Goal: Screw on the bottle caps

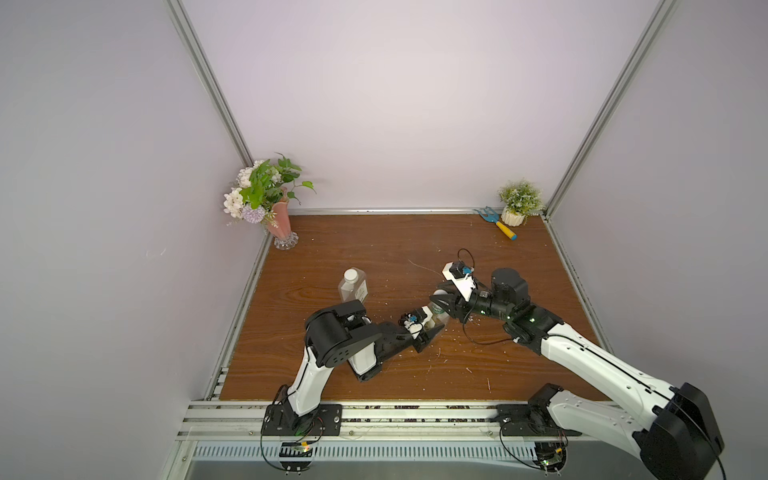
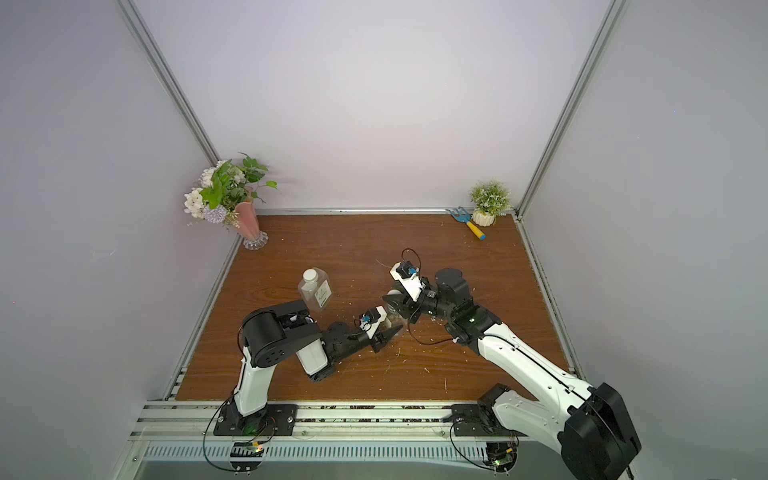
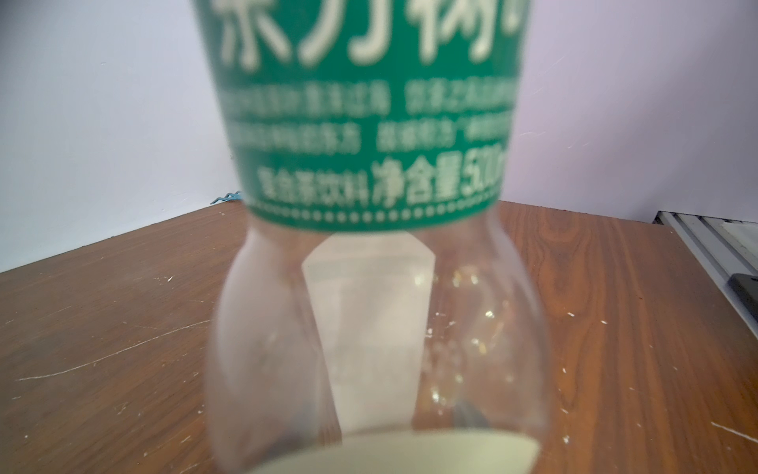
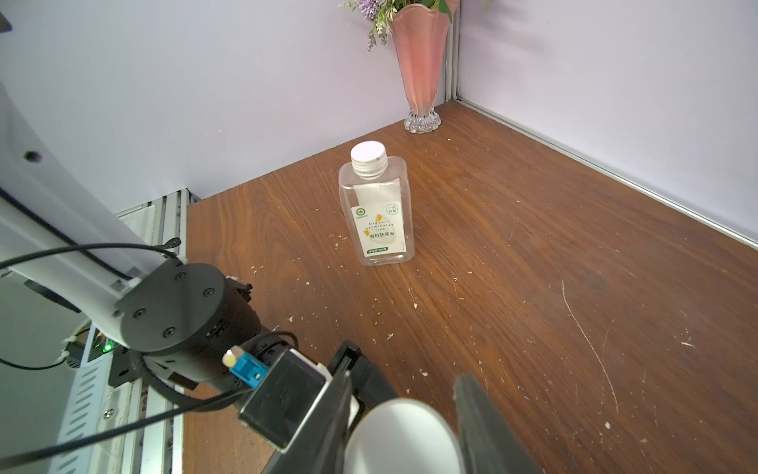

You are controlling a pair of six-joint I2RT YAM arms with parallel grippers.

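A clear bottle with a green label (image 3: pixel 363 118) fills the left wrist view, held upright near the middle of the table by my left gripper (image 1: pixel 432 328), whose fingertips are mostly hidden; its opening is unclear. My right gripper is on top of that bottle, shut on a white cap (image 4: pixel 402 442) at its neck. A square clear bottle (image 4: pixel 377 217) with a white cap (image 4: pixel 368 155) stands upright apart, at left-centre of the table.
A pink vase (image 1: pixel 280 220) with flowers stands at back left. A small potted plant (image 1: pixel 518 200) and a yellow-handled garden fork (image 1: pixel 504 228) are at back right. The back middle of the table (image 1: pixel 400 240) is clear.
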